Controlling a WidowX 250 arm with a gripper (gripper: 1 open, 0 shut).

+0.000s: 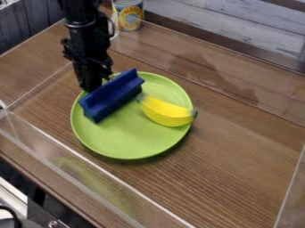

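Observation:
A green plate (131, 138) rests on the wooden table, holding a dark blue block (110, 96) on its left half and a yellow banana (167, 110) on its right. My black gripper (88, 69) is at the upper left, just behind the plate's rear left edge and close to the blue block's upper end. Its fingers are dark and small, and I see nothing held between them; they look shut.
A can (127, 13) stands at the back behind the arm. A pale wooden wall runs along the back right. The table's right and front areas are clear, and a dark edge lies at the left.

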